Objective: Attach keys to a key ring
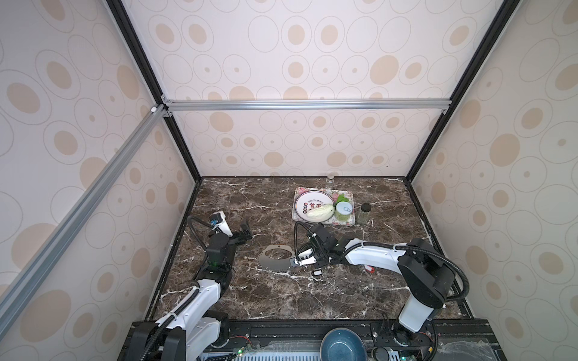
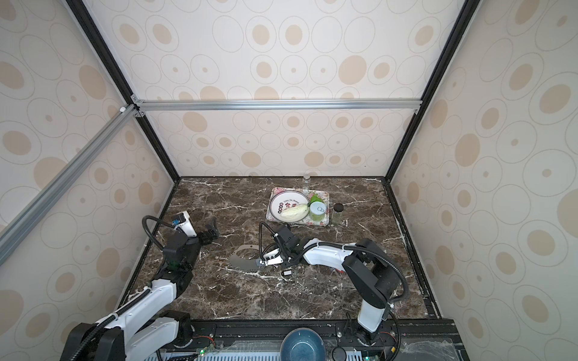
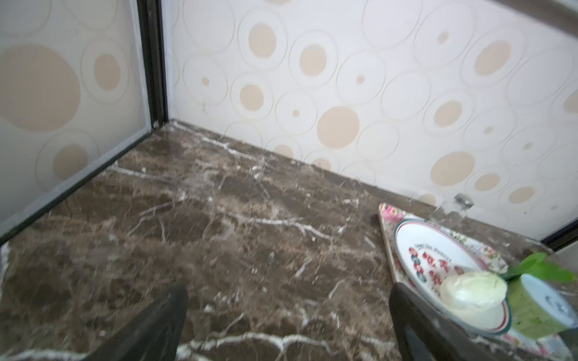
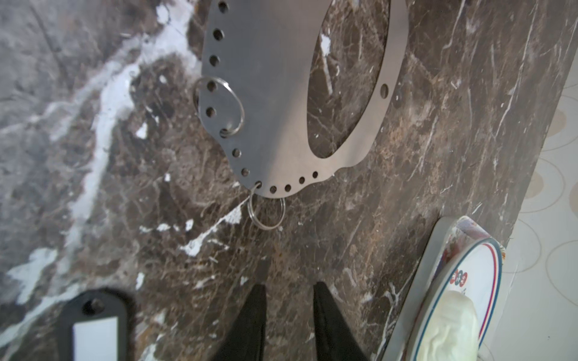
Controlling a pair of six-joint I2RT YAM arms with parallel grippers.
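A grey metal plate [image 4: 265, 72] with a large cutout and a row of small holes along its edge lies flat on the table. One thin ring [image 4: 242, 111] overlaps its holed edge; a second ring [image 4: 266, 228] hooks its rounded end. Toward the lower left of the right wrist view is a black tag [image 4: 64, 331] with a white label. My right gripper is above the table beyond the second ring, its fingers apart with nothing visible between them. My left gripper stands open over bare tabletop, away from the plate. No key is clearly visible.
A floral tray [image 1: 298, 191] at the back holds an oval plate [image 1: 306, 198], a pale cabbage [image 1: 319, 212] and a green can [image 1: 343, 210]. Beside it stands a dark-capped jar [image 1: 365, 208]. A small red item [image 1: 370, 269] lies near the right arm. The back-left tabletop is free.
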